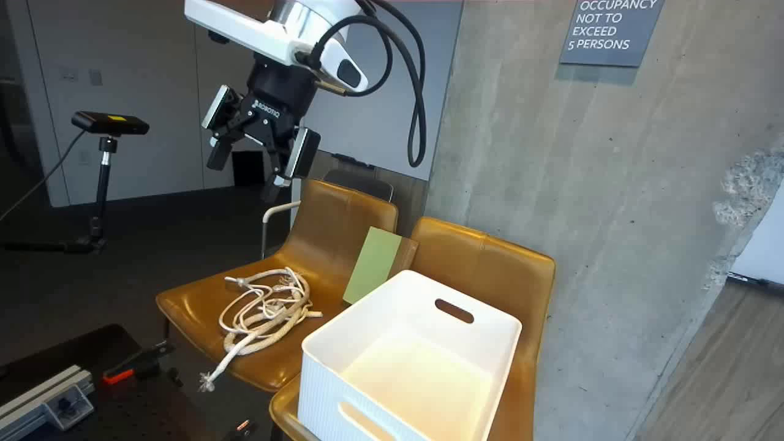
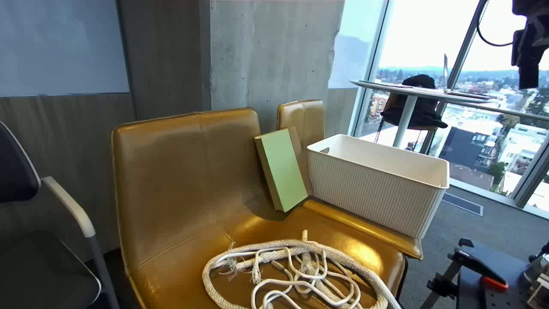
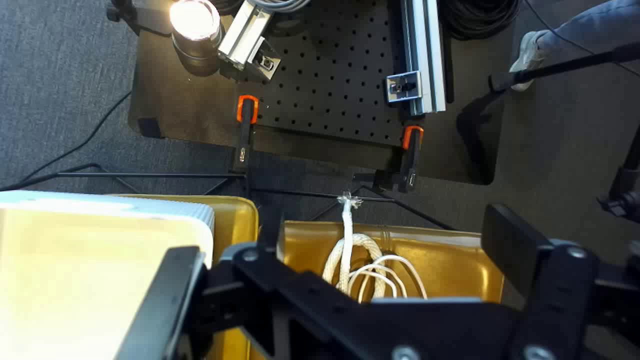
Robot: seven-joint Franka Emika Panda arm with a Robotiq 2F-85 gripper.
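Above the left tan chair, my gripper (image 1: 242, 169) hangs in the air, its fingers wide apart and empty. A coiled white rope (image 1: 266, 309) lies on that chair's seat, with one frayed end drooping over the front edge. In the wrist view, part of the rope (image 3: 360, 264) shows beyond the gripper, whose body hides the rest. The white ribbed bin (image 1: 323, 367) rests on the neighbouring chair, and its visible inside looks empty. Between bin and rope, a green box (image 2: 288, 167) leans against the chair backs. At the upper right of exterior view 2, only part of the gripper appears.
A dark perforated table (image 3: 336, 78) stands in front of the chairs, bearing metal rails (image 3: 424, 54) and orange-tipped clamps (image 3: 243, 129). Left of the chairs is a camera on a stand (image 1: 109, 125). A concrete wall (image 1: 625, 220) rises behind. The air around the gripper is clear.
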